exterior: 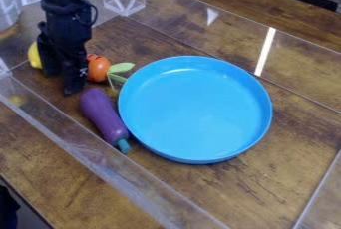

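My black gripper (67,66) is low over the wooden table at the left, between a yellow object (36,56), partly hidden behind it, and an orange carrot (98,68) with green leaves. Whether its fingers hold anything is hard to tell. A purple eggplant (103,116) with a green tip lies just below, beside a round blue plate (194,108), which is empty.
Clear plastic walls edge the workspace, one running along the lower left (136,190). The wooden table (266,193) is bare to the right and behind the plate.
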